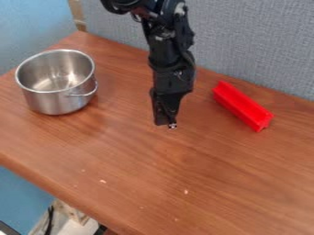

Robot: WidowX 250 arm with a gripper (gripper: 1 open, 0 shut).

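Observation:
My gripper (166, 122) hangs point-down just above the middle of the wooden table, shut, with nothing seen between its fingers. A steel pot (55, 83) with side handles stands at the left. A long red block (241, 105) lies to the right of my gripper, apart from it.
The wooden table (185, 184) is clear across its front and middle. A grey padded wall (245, 41) runs along the back. The table's left edge drops to a blue surface at the lower left.

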